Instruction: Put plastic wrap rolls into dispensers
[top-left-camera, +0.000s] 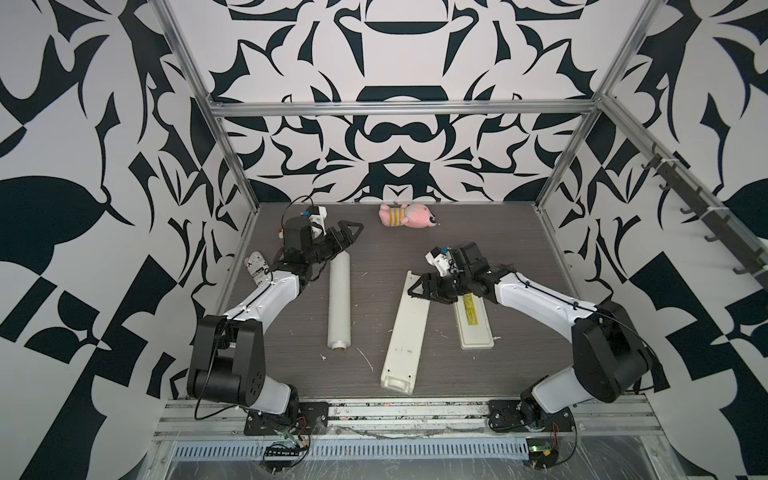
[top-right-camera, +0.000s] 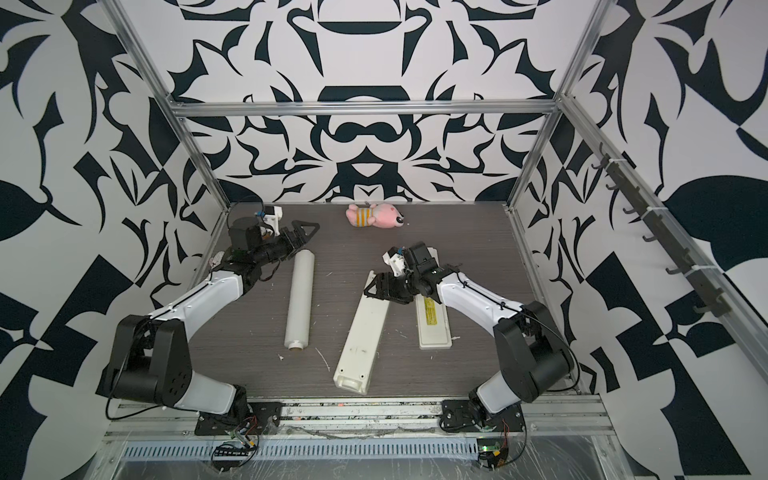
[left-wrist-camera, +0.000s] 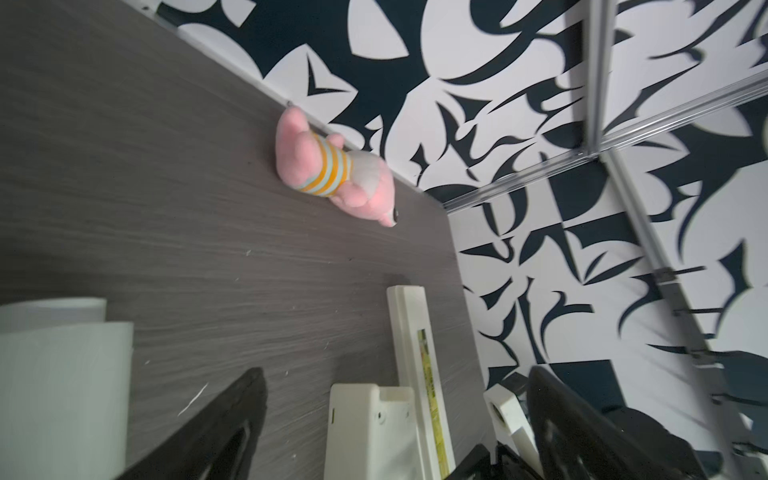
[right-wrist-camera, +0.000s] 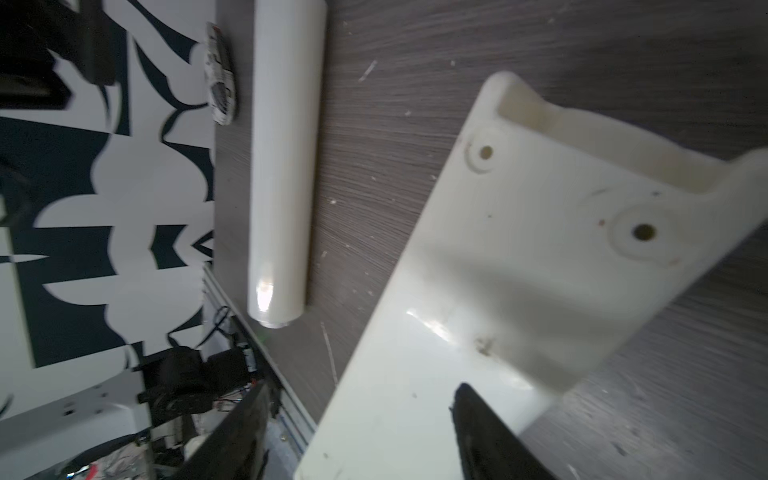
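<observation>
A white wrap roll (top-left-camera: 339, 304) lies lengthwise left of centre. Right of it a long white dispenser piece (top-left-camera: 404, 344) rests diagonally on the table, its notched end shown in the right wrist view. Another long piece (top-left-camera: 476, 328) with a yellow strip lies further right. My left gripper (top-left-camera: 348, 233) is open above the roll's far end, nothing between its fingers. My right gripper (top-left-camera: 421, 286) hovers at the middle piece's far end; in the right wrist view its blurred fingers stand apart over that piece's white surface.
A pink plush toy (top-left-camera: 406, 216) lies at the back centre. A patterned object (top-left-camera: 257, 266) is at the left edge, behind the left arm. Patterned walls enclose the table; the back right is clear.
</observation>
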